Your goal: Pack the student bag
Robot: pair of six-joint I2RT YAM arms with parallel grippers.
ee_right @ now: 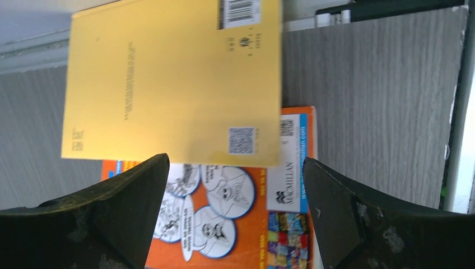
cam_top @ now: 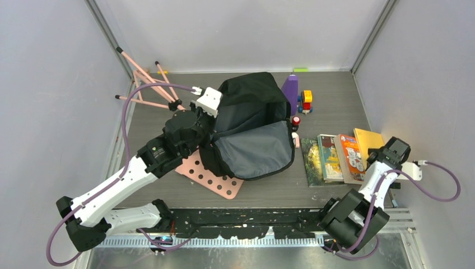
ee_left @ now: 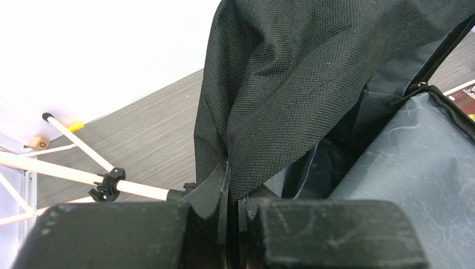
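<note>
My left gripper is shut on the black fabric of the open bag (cam_top: 252,148), whose grey-lined flap (ee_left: 403,157) lies folded out beside the dark opening. At the right, my right gripper stands open above a pile of books: a yellow book (ee_right: 168,84) on top, partly over an orange book (ee_right: 229,218). In the top view a teal book (cam_top: 330,157) and a green book (cam_top: 311,165) lie left of these, toward the bag.
A pink perforated board (cam_top: 207,179), pink rods (cam_top: 145,78), a purple object (cam_top: 289,89) and a toy vehicle (cam_top: 305,101) surround the bag. Walls close in on three sides.
</note>
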